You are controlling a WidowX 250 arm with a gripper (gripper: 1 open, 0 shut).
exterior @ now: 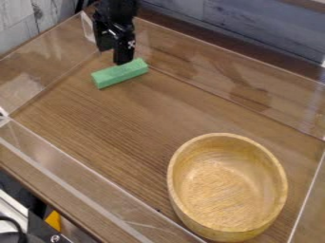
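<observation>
A green rectangular block (pixel 121 74) lies diagonally on the wooden table (pixel 140 133) at the upper left. Just above it is my black gripper (pixel 114 52), open and raised clear of the block, with nothing visible between its fingers.
A large yellow bowl (pixel 227 180) stands at the lower right. The middle of the table and its upper right are bare. A dark gap with cables lies beyond the lower-left edge.
</observation>
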